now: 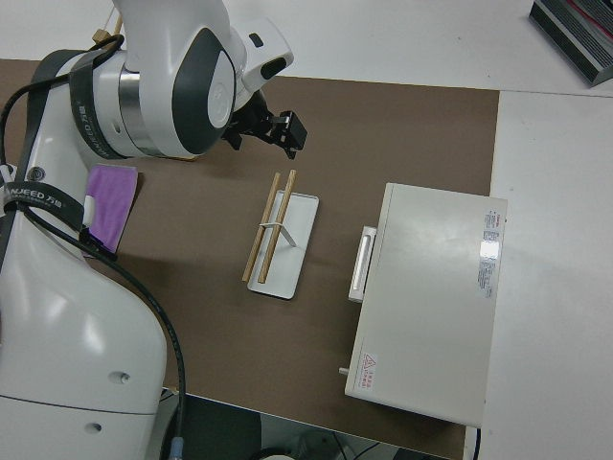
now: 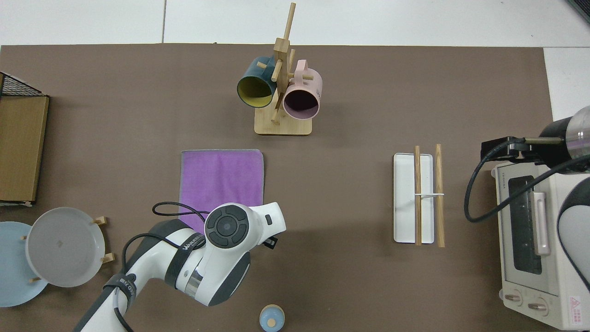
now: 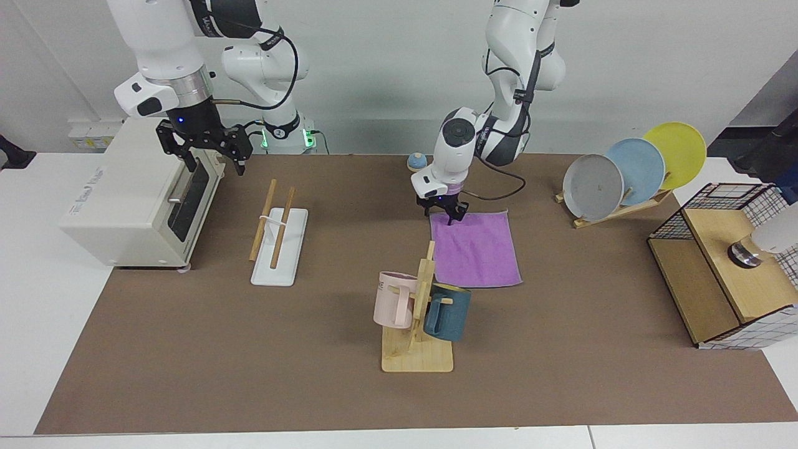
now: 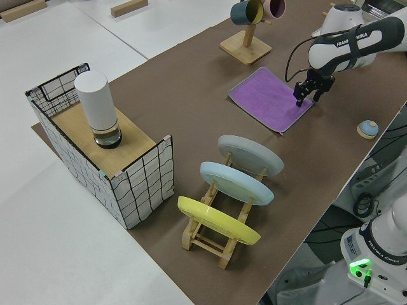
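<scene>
A purple cloth [image 2: 221, 174] lies flat mid-table. My gripper over it [image 3: 442, 212] hangs low at the cloth's near edge, fingers pointing down; whether it grips the cloth is unclear. My other gripper [image 3: 204, 146] is raised above the white oven [image 3: 134, 217], fingers downward. A wooden mug tree [image 2: 282, 124] holds a blue mug [image 2: 255, 83] and a pink mug [image 2: 303, 97]. A small blue round object [image 2: 272, 318] lies by the table edge.
A white holder with wooden rods [image 2: 404, 199] stands right of the cloth. A plate rack holds grey [image 2: 65, 246], blue [image 2: 14, 265] and yellow [image 4: 216, 219] plates, near a wire-sided shelf [image 2: 22, 146]. The mat between the cloth and the white holder is clear.
</scene>
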